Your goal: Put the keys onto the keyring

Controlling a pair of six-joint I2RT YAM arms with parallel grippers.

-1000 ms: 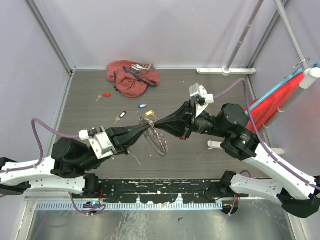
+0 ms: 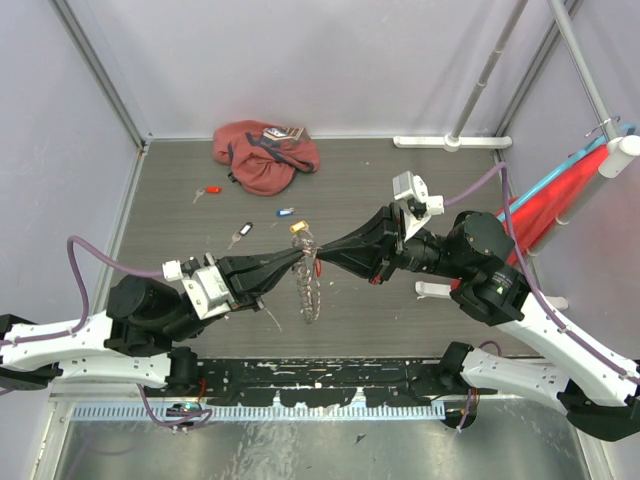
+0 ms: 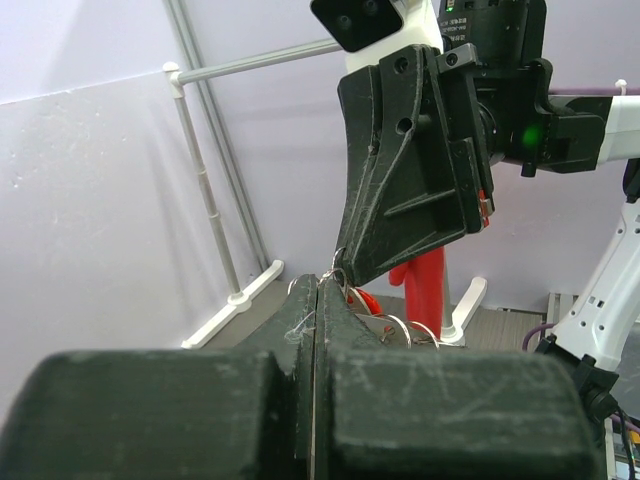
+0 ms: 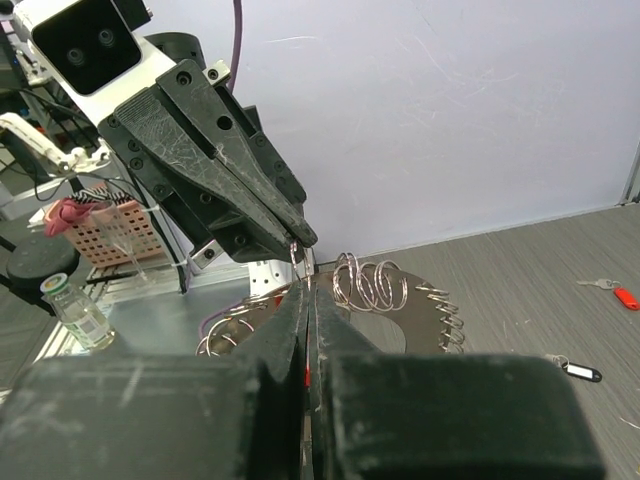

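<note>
The keyring (image 2: 309, 290), a coiled silver wire loop, hangs between my two grippers over the middle of the table. My left gripper (image 2: 301, 252) is shut, with thin wire at its fingertips. Almost tip to tip with it, my right gripper (image 2: 320, 253) is shut on thin metal that looks like the keyring's wire. In the right wrist view the coils (image 4: 370, 285) spread out beyond the fingers. A red tag (image 2: 318, 267) hangs just below the right fingertips; how it is attached is hidden. Whether the wire ends meet does not show clearly.
Loose on the table lie keys with a red tag (image 2: 213, 190), a black tag (image 2: 246, 229), a blue tag (image 2: 285, 212) and a yellow tag (image 2: 299, 227). A red cloth (image 2: 262, 170) lies at the back. The table's right side has free room.
My right gripper has shifted slightly to the right, while the left has barely moved. The hanging coil has swung from slanting down to the right to nearly straight down.
</note>
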